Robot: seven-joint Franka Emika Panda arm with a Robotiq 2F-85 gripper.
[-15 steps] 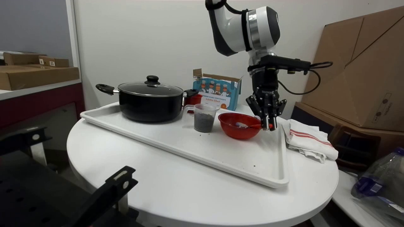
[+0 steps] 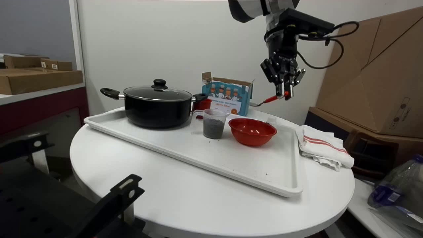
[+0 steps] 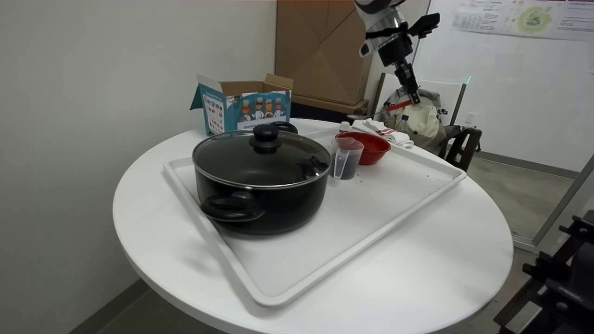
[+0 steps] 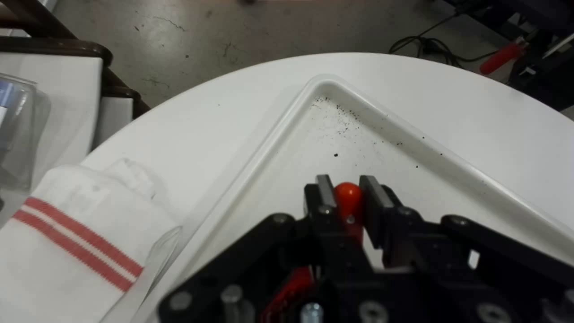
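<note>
High above the right part of the tray, my gripper is shut on the red handle of a utensil. Its pale metal end points left in exterior view 1, over the red bowl and clear of it. The handle's rounded red tip shows between the fingers in the wrist view. Below stands the bowl on the tray, with nothing visible inside it. A clear measuring cup with dark grey contents sits beside the bowl. To the left is a black pot with its glass lid on.
A white tray carries the pot, cup and bowl; dark crumbs lie in one corner. Right of it is a folded white towel with red stripes. Behind stands an open blue box. The tray's front right is mostly clear.
The arm has risen, lifting the red-handled utensil out of the red bowl and up above it. The bowl, cup and pot have stayed in place.
</note>
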